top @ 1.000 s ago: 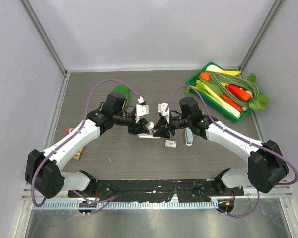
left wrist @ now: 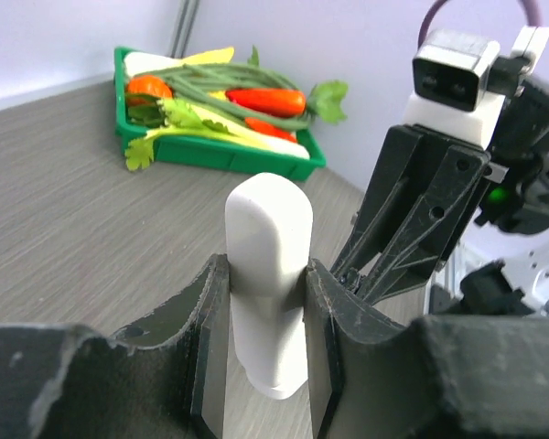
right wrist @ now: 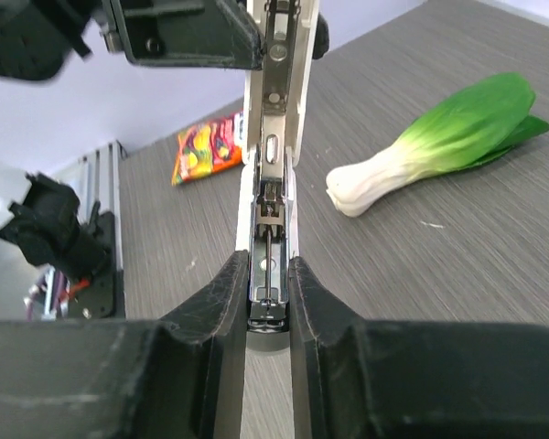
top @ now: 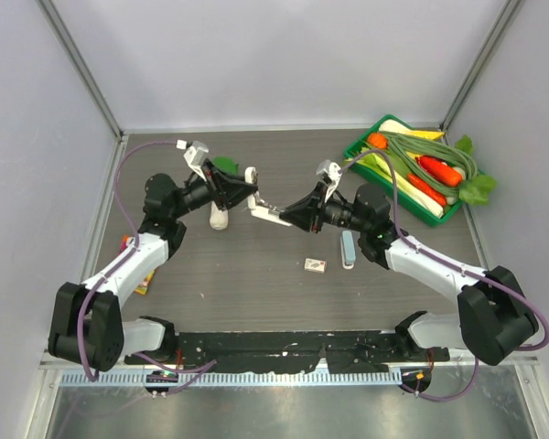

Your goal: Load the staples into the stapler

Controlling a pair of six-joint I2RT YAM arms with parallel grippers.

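Note:
The white stapler (top: pixel 271 215) hangs above the table between both arms, its cover swung up and the metal inside laid bare. My left gripper is shut on the white rounded cover end. In the right wrist view, the stapler's open metal channel (right wrist: pixel 268 261) runs toward my right gripper; its fingers (right wrist: pixel 222 320) lie against both sides of the near end. No staples can be made out in the channel. A small white box with red marking (top: pixel 315 265) lies on the table, front of centre.
A narrow blue-grey item (top: pixel 348 249) lies right of the small box. The green basket of vegetables (top: pixel 349 151) fills the back right. A leafy vegetable (right wrist: pixel 439 137) and a bright snack packet (right wrist: pixel 206 148) lie on the left side. The front middle of the table is otherwise clear.
Both grippers have moved toward the back of the table with the stapler. The left gripper has drawn away from the right one, and the stapler's cover now stands further open.

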